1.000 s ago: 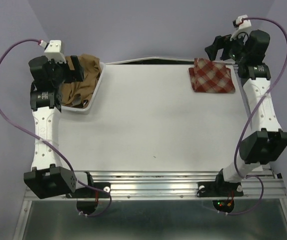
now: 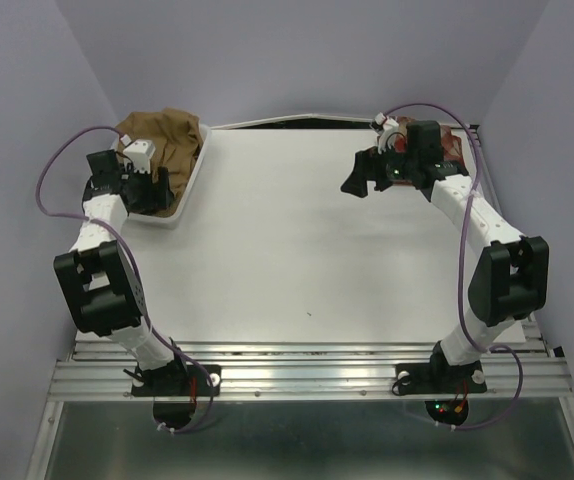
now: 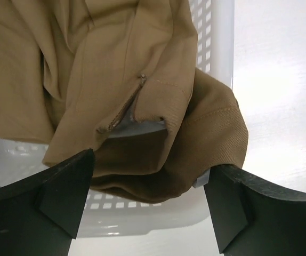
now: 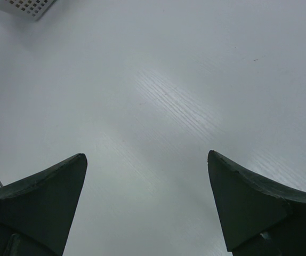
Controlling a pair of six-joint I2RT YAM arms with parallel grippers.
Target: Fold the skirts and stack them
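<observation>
A brown skirt (image 2: 170, 135) lies crumpled in a white plastic basket (image 2: 196, 175) at the left; a zipper shows in the left wrist view. My left gripper is down in the basket's near part, open, its fingers around the skirt's near edge. A red checked folded cloth (image 2: 450, 150) lies at the back right, partly behind the right arm. My right gripper (image 2: 365, 178) is open over the white table just left of it, with nothing between its fingers.
The middle and front of the table (image 2: 287, 240) are clear. Rails run along the front edge, and grey walls stand at left and right.
Compared with one second ago, both arms have come lower, the right one also moving left and toward the middle.
</observation>
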